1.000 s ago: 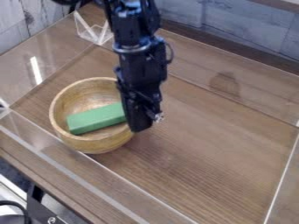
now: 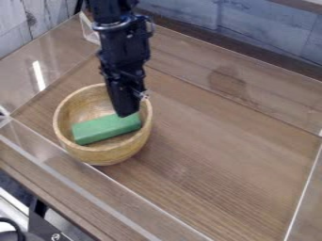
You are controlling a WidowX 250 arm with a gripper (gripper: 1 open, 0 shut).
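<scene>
A wooden bowl (image 2: pixel 128 139) sits on the left half of the wooden tray, holding a green rectangular block (image 2: pixel 104 129) that lies flat inside it. My dark gripper (image 2: pixel 126 102) hangs from above over the back of the bowl, just behind the block, with its fingertips near the bowl's back rim. It looks shut, with nothing visible between its fingers, though the tips are small and blurred.
The wooden surface (image 2: pixel 227 160) is clear to the right and front of the bowl. A grey-blue wall (image 2: pixel 251 33) runs along the back. Dark cables lie at the lower left outside the surface.
My gripper has moved left and back from the front right of the bowl to over its back part. The bowl and green block have stayed about where they were.
</scene>
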